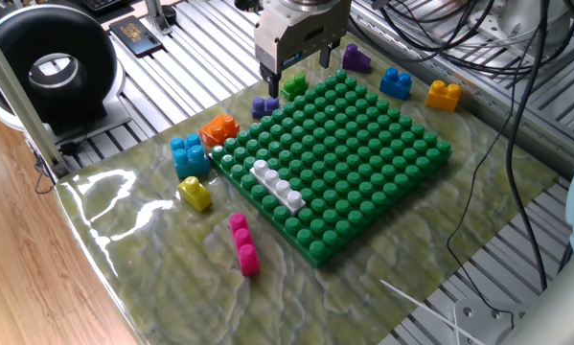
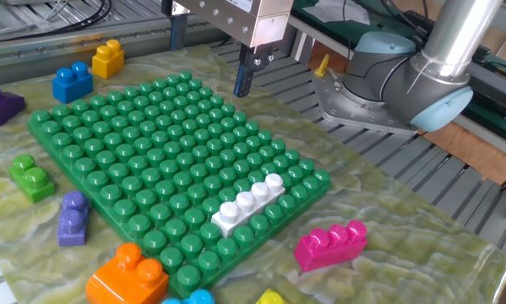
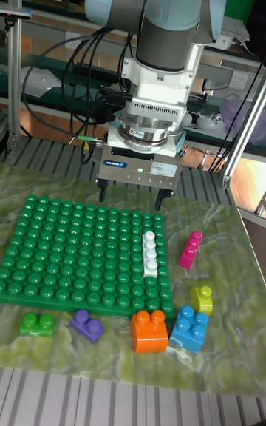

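Observation:
My gripper (image 1: 300, 71) hangs above the table with its fingers wide apart, open and empty. In the third view the gripper (image 3: 131, 197) shows beyond the far edge of the green baseplate (image 3: 86, 306). A white four-stud brick (image 2: 248, 205) sits on the baseplate's studs, close to one edge. Off that edge, a pink brick (image 1: 244, 245) lies loose on the mat. Around one corner are a yellow brick (image 1: 195, 195), a light blue brick (image 1: 190, 158) and an orange brick (image 2: 127, 276).
A small purple brick (image 2: 73, 218) and a green brick (image 2: 32, 179) lie along another side. Farther along are a dark purple wedge brick (image 1: 356, 58), a blue brick (image 1: 395, 83) and a yellow-orange brick (image 1: 443, 95). Most of the baseplate is bare.

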